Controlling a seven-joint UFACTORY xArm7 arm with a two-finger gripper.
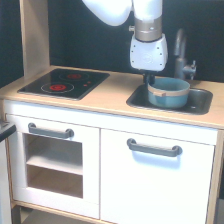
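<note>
A blue-teal pot with a brownish rim sits in the dark sink on the right of the toy kitchen counter. From above, the white arm reaches down to the pot's left rim. The dark fingertips of my gripper are at or very near that rim. They are too small and dark to show whether they are open, or whether they grasp the rim.
Behind the pot a grey faucet rises beside the arm. A black stovetop with red-ringed burners lies on the left. Bare wooden counter separates stove and sink. Below are an open-front oven and a white cabinet door.
</note>
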